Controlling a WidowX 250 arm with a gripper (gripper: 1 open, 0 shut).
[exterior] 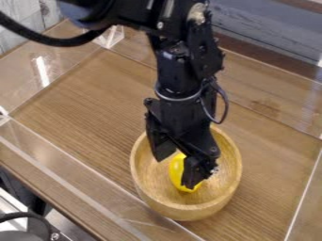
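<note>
A tan bowl [164, 198] stands on the wooden surface, low in the camera view, with a yellow object [184, 183] inside it. My black gripper [178, 156] reaches down over the bowl from the top, its fingers open on either side above the yellow object and partly hiding it. Whether the fingers touch it I cannot tell.
Bare wood [70, 118] lies to the left and right of the bowl. Low walls or edges run along the back and at the upper left. A black cable shows at the lower left corner.
</note>
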